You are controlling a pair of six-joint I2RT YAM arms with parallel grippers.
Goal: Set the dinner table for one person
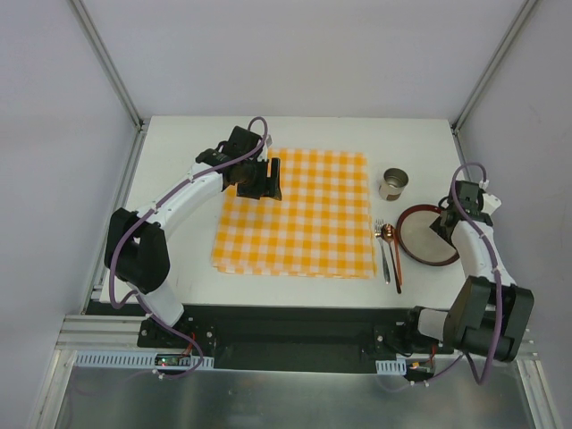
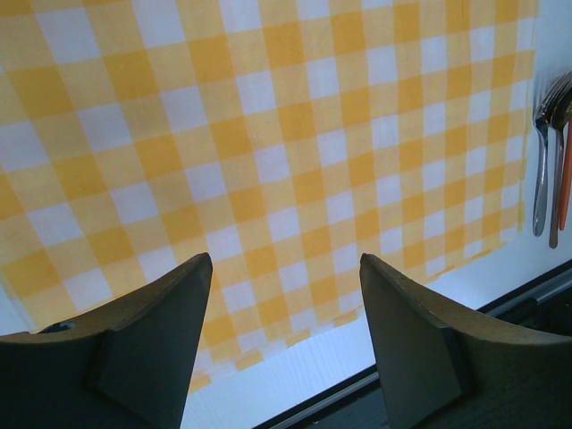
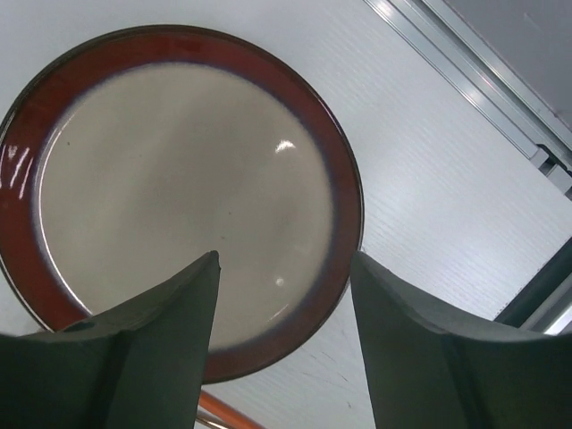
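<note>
A yellow-and-white checked placemat point(image 1: 295, 232) covers the middle of the white table. My left gripper point(image 1: 264, 183) hangs open over its upper left part; in the left wrist view its fingertips point(image 2: 197, 273) frame cloth and, below it, bare table and the dark front channel. A red-rimmed plate point(image 1: 420, 237) lies on the right, with my right gripper point(image 1: 442, 223) open above it; the right wrist view shows the plate point(image 3: 179, 188) left of centre, with part of its rim between the fingers. Between mat and plate lie a fork point(image 1: 382, 255), a spoon point(image 1: 391, 255) and an orange-handled utensil point(image 1: 398, 268). A metal cup point(image 1: 393, 184) stands behind them.
Bare table point(image 1: 170, 268) shows left of the mat and along the back. Walls and metal rails border the sides, the right rail close beside the plate point(image 3: 483, 89). A dark channel runs along the front edge.
</note>
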